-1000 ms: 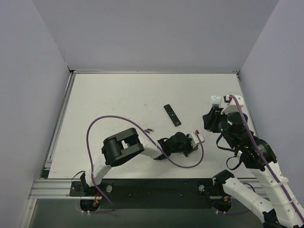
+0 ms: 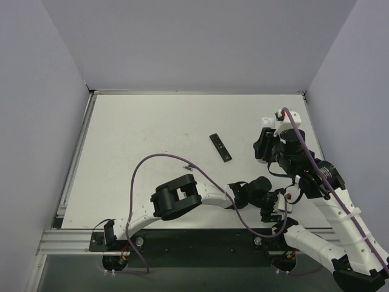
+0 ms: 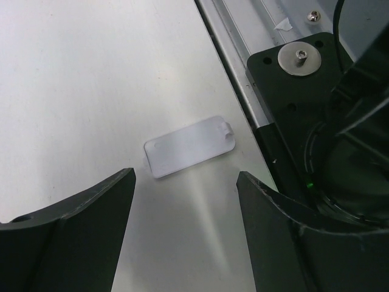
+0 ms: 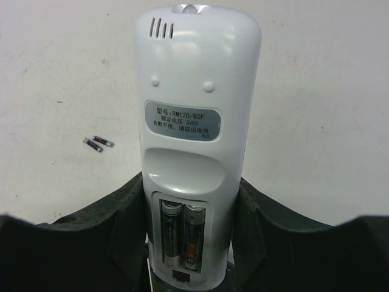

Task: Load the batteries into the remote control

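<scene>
In the right wrist view the white remote [image 4: 197,73] is held upright, back toward the camera, by my right gripper, shut on it. Its battery compartment is uncovered and holds two batteries [image 4: 172,234] side by side. Two loose batteries [image 4: 97,142] lie on the table behind it. The white battery cover [image 3: 189,146] lies flat near the table's front edge in the left wrist view, just beyond the open fingers of my left gripper, which has nothing between them.
A black remote [image 2: 220,147] lies mid-table. The table [image 2: 134,128] is clear at the back and left. A metal rail and dark mounting plate [image 3: 285,91] border the cover.
My left arm has moved right and toward the front edge. The right gripper has shifted left with the white remote in it.
</scene>
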